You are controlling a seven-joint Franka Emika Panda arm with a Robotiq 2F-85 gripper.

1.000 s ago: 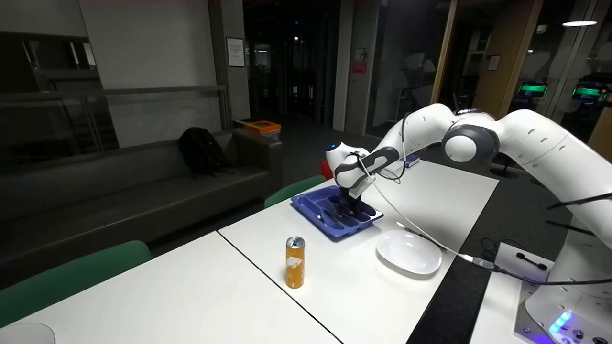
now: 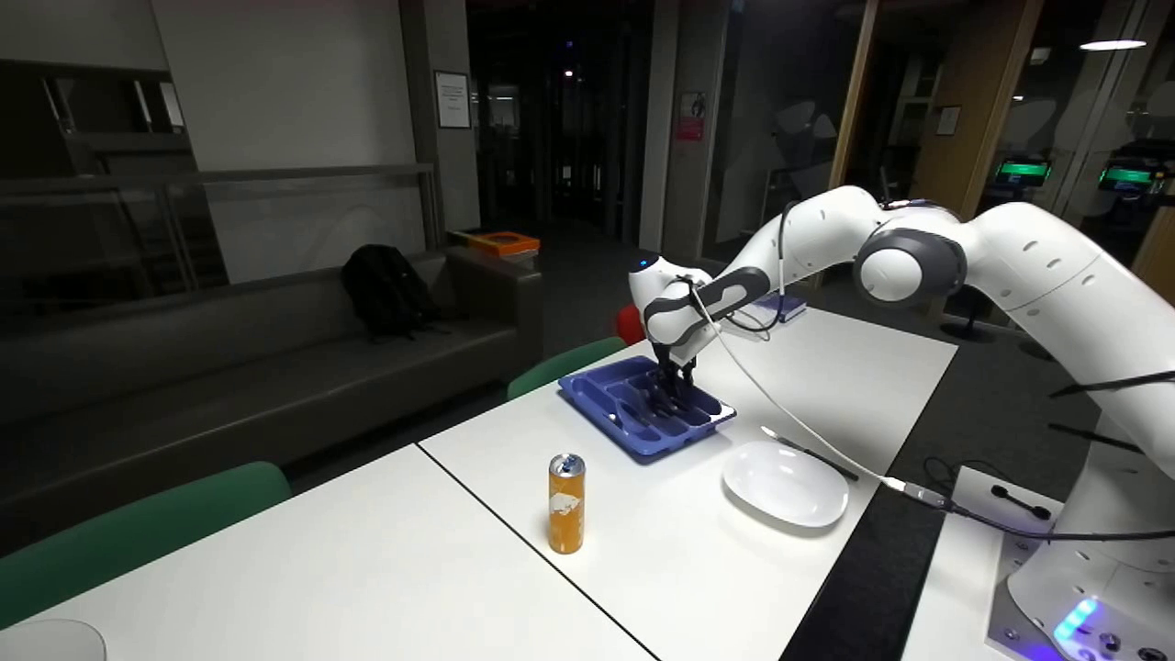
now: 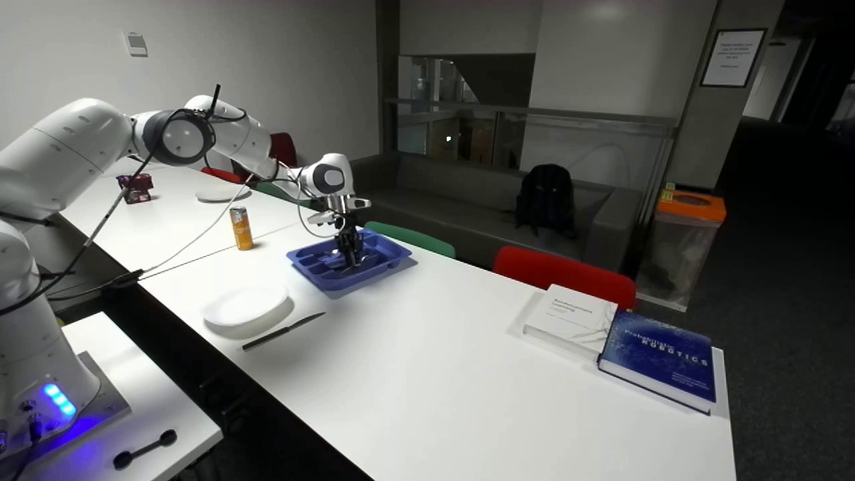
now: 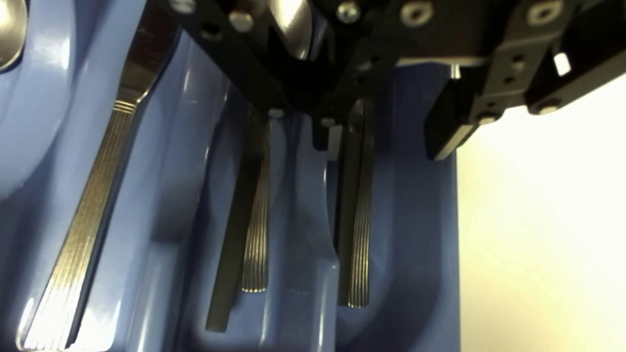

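A blue cutlery tray [image 2: 624, 428] sits on the white table, and my gripper is over its right side in the wrist view. The fingers stand apart with nothing held between them; one is above the divider beside the right-hand compartment, the other near the tray's outer edge. A dark handle and a ribbed metal handle [image 4: 360, 258] lie in that compartment. To the left, another dark handle [image 4: 226, 281] and a ribbed handle [image 4: 256, 252] share a compartment. A metal knife [image 4: 94, 193] rests farther left. The gripper hides the upper ends of several pieces.
A white plate [image 2: 787, 483] and a dark-handled knife [image 3: 284, 330] lie on the table near the tray. An orange can [image 2: 566, 507] stands upright nearby. Two books [image 3: 657, 357] are at the table's far end. A cable [image 2: 810, 424] hangs from the arm across the table.
My gripper has risen a little from the tray, so more of its dark fingers shows. The tray, plate and can have not moved.
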